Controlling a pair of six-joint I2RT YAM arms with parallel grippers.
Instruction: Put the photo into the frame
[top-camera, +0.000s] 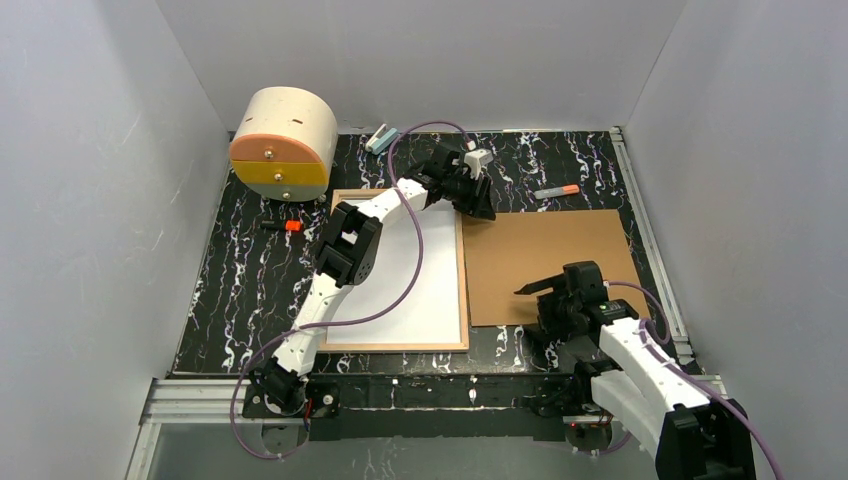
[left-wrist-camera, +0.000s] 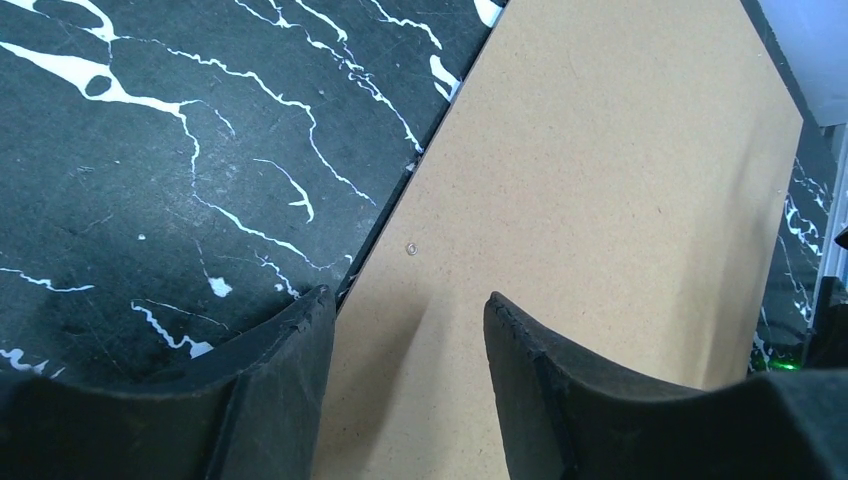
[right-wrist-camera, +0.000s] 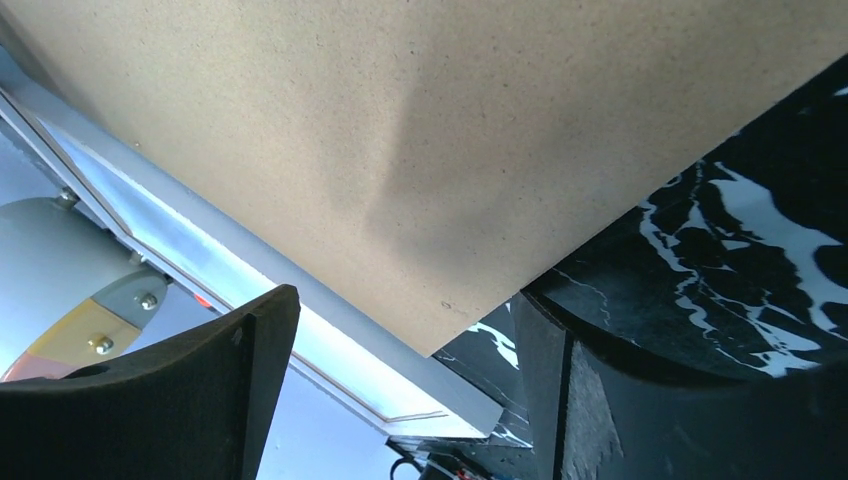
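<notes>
A wood-edged frame (top-camera: 464, 290) with a white inner panel (top-camera: 395, 310) lies left of centre. Flat against its right side is a brown board (top-camera: 560, 250), partly hidden by both hands. At the board's back left corner is my left gripper (top-camera: 484, 213); in the left wrist view its fingers (left-wrist-camera: 290, 370) stand apart over the board's back edge, and whether they grip it cannot be told. Over the front edge of the board reaches my right gripper (top-camera: 532, 310), partly open. Bare board (right-wrist-camera: 330, 200) shows between its fingers in the right wrist view. No photo print shows.
A rounded drawer box (top-camera: 285, 140) stands at the back left. Black-and-orange tool (top-camera: 282, 226), stapler-like item (top-camera: 381, 139) and orange-tipped marker (top-camera: 557, 192) lie around the work area. The left arm spans the frame, its purple cable looping over it.
</notes>
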